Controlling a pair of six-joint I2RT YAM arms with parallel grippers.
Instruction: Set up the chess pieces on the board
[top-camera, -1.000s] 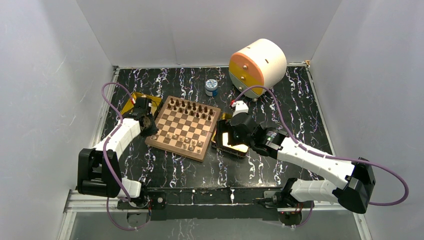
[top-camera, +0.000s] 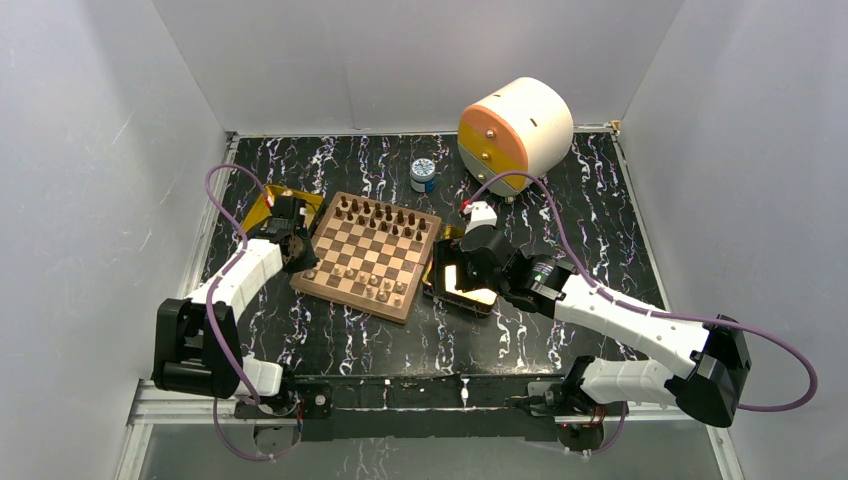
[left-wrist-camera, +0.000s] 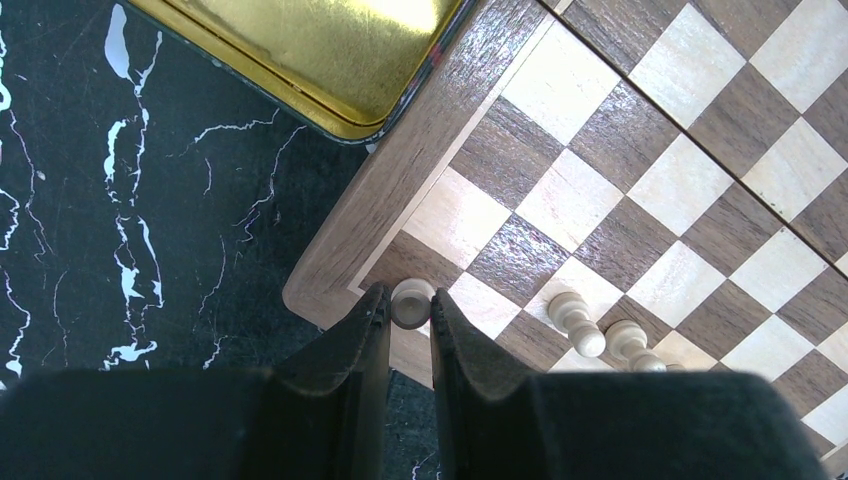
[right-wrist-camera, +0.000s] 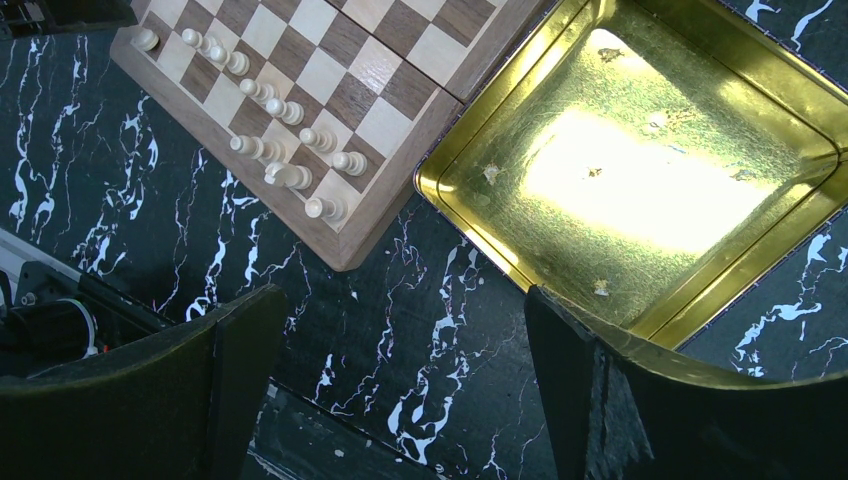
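The chessboard (top-camera: 350, 250) holds dark pieces (top-camera: 380, 215) along its far side and several white pieces (right-wrist-camera: 285, 110) along the near side. At the near left corner a white piece (left-wrist-camera: 410, 308) stands between the fingertips of my left gripper; whether they grip it is unclear. Two more white pieces, one a pawn (left-wrist-camera: 575, 322), stand to its right. My right gripper is open over the marble table and edge of the right gold tray (right-wrist-camera: 470, 200), nothing between its fingers.
A gold tray (left-wrist-camera: 300, 40) lies left of the board, partly under my left arm in the top view. A blue-and-white jar (top-camera: 422, 176) and a cream cylindrical box (top-camera: 530, 125) stand at the back. The right tray's visible floor is bare of pieces.
My left gripper has shifted very slightly at the board's near left corner. The right arm and the rest look the same.
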